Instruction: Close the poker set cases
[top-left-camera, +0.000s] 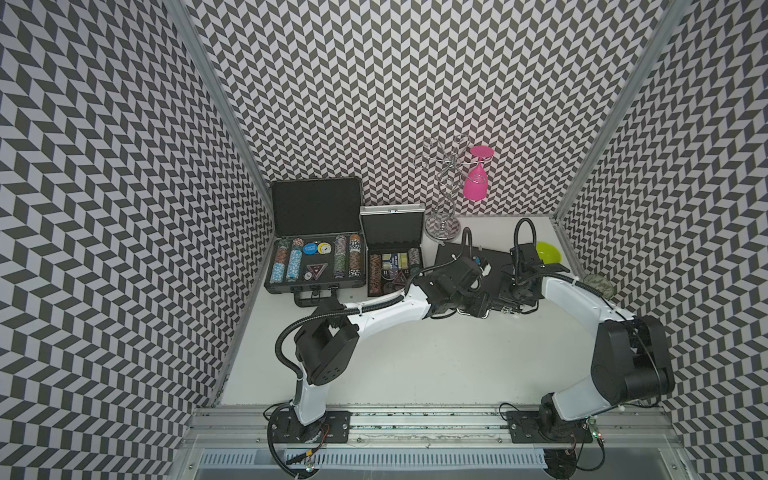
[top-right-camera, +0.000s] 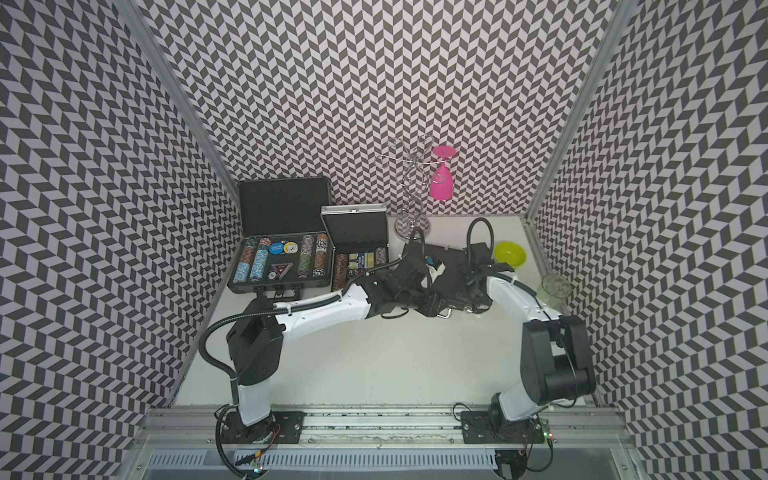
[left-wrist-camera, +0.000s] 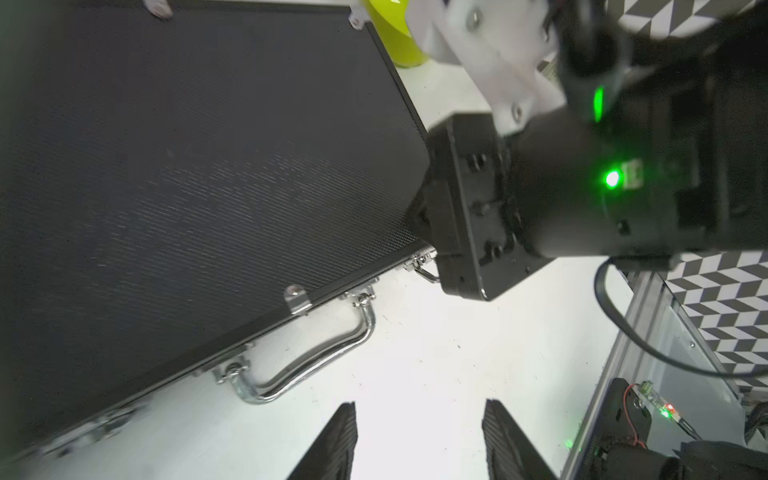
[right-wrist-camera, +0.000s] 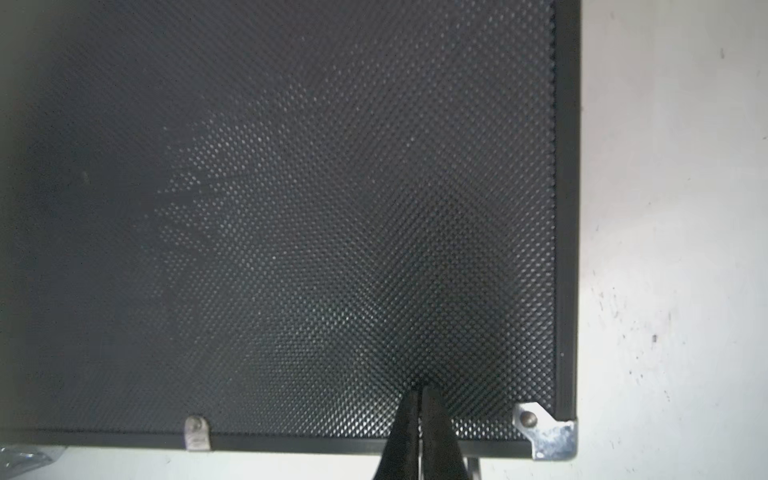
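A large black case (left-wrist-camera: 224, 184) with its lid down lies at the centre right, a metal latch (left-wrist-camera: 297, 300) and a handle (left-wrist-camera: 308, 364) along its front edge. My left gripper hangs over that front edge, fingers apart with nothing between. My right gripper is shut, its tips on or close above the lid near a metal corner. To the left, an open chip case (top-left-camera: 316, 208) and a smaller open case (top-left-camera: 392, 228) stand with lids raised, chips visible inside.
A chrome stand (top-left-camera: 441, 228) with a pink glass (top-left-camera: 476, 182) is at the back. A green bowl (top-right-camera: 509, 253) and a pale glass (top-right-camera: 554, 289) sit at the right. The front of the table is clear.
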